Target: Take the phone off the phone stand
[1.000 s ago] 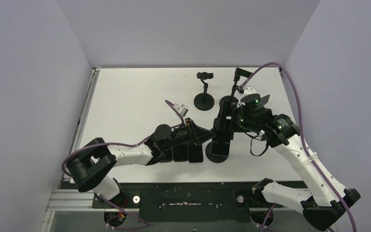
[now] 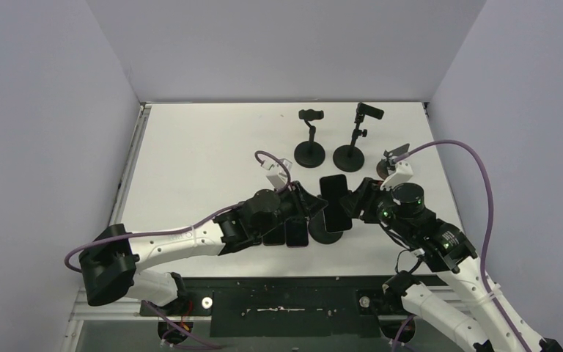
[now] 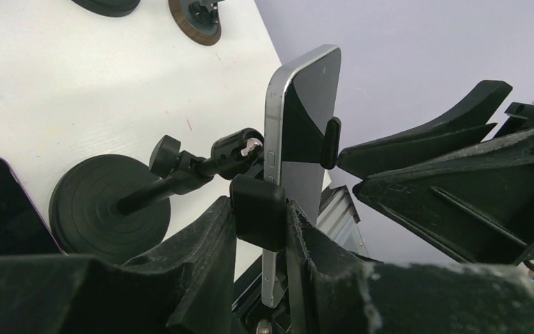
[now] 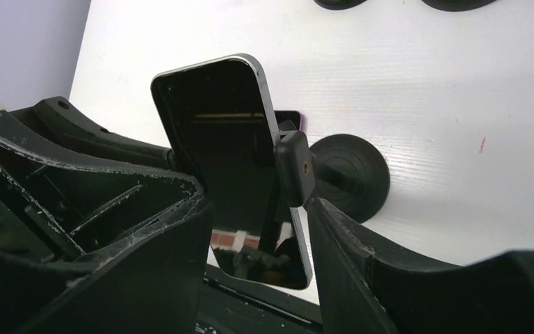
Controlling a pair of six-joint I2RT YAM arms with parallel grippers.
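Note:
The phone (image 2: 336, 192) lies face up in the clamp of a black stand, its round base (image 2: 326, 235) below. In the left wrist view its silver edge faces me. My left gripper has its fingers on either side of the black clamp end (image 3: 259, 202); firm contact does not show. Across the phone, my right gripper (image 2: 357, 203) is near the opposite clamp end (image 4: 295, 168). In the right wrist view its fingers stand apart, with the phone's lower part seen through the gap; what they grip is unclear.
Several dark phones (image 2: 297, 233) lie flat left of the stand's base. Behind are a black stand (image 2: 309, 153), another tall stand (image 2: 349, 158) and a smaller stand (image 2: 385, 169). The table's left side is otherwise clear.
My right gripper has moved from over the phone's upper part to its right side, uncovering the phone. The left gripper has shifted slightly, and the phone's top now shows further back.

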